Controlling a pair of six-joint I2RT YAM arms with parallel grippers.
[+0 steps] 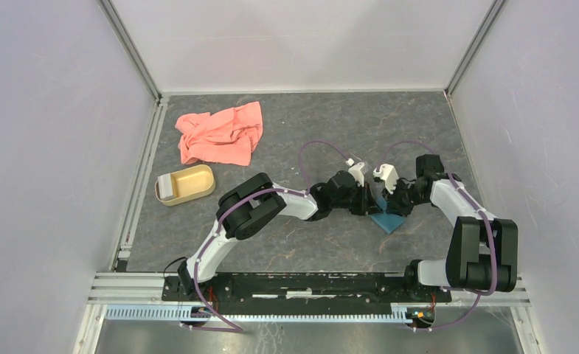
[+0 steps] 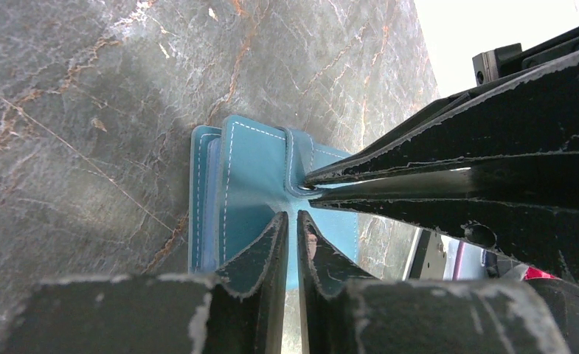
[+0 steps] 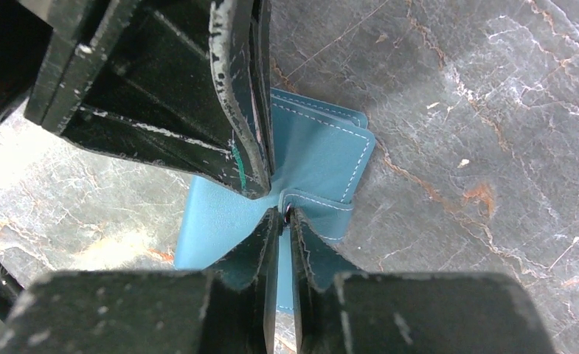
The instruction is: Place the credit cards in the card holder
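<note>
A blue card holder (image 1: 387, 223) with white stitching lies on the right part of the table, partly covered by both grippers. In the left wrist view its strap (image 2: 296, 158) crosses the cover (image 2: 257, 173). My left gripper is over the cover, its fingers closed with a narrow gap and blue material showing between; the exact grip point is hidden. My right gripper is shut, tips at the strap's end, and I see nothing clearly between them. No separate credit card can be made out around the holder.
A yellow tray (image 1: 195, 171) at the left has a whitish block or stack (image 1: 165, 186) in it, too small to identify. Behind it lies a crumpled pink cloth (image 1: 220, 133). The grey table is bare across the middle and back.
</note>
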